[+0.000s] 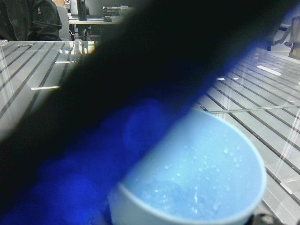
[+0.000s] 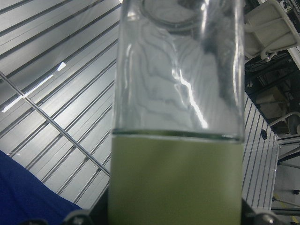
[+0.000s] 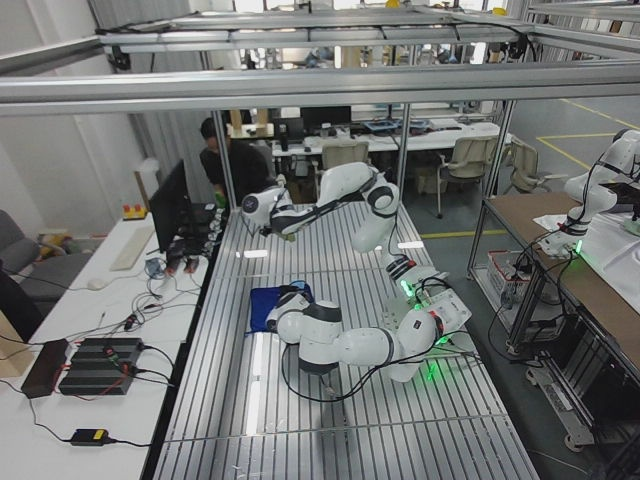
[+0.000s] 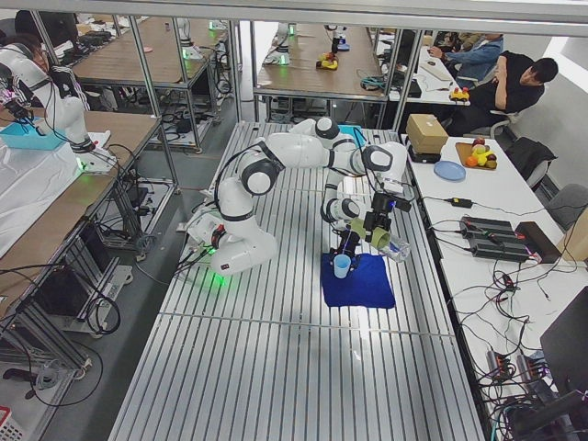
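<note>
A light blue cup (image 4: 341, 265) stands over a dark blue cloth (image 4: 357, 287), with one gripper at it; in the left wrist view the cup (image 1: 197, 178) fills the lower middle, with drops inside, behind a dark blurred shape. That left gripper's fingers are mostly hidden. In the right wrist view a clear bottle (image 2: 178, 75) with an olive-green band (image 2: 174, 180) fills the middle, held in my right gripper, its tips just visible at the bottom. In the camera right view the bottle (image 4: 395, 248) is tilted above the cloth, beside the cup.
The slatted metal table (image 4: 276, 367) is mostly clear in front. A side desk with a blue plate (image 4: 449, 170), fruit tray, power boxes (image 4: 487, 239) and cables runs along one side; people sit behind it.
</note>
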